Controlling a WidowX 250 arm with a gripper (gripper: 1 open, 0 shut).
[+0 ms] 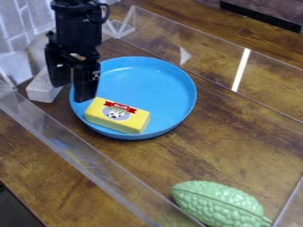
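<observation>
My black gripper (pixel 73 78) hangs at the upper left, over the left rim of a blue plate (pixel 160 84), its fingers spread open and pointing down. A yellow box with a red label and a small picture (pixel 117 114) lies on the lower part of the plate. A white block (pixel 42 89) rests just left of the plate, partly behind the gripper.
A green ridged vegetable-like object (pixel 219 202) lies at the lower right. Clear plastic walls surround the wooden surface (pixel 219 133). The wood between plate and green object is bare.
</observation>
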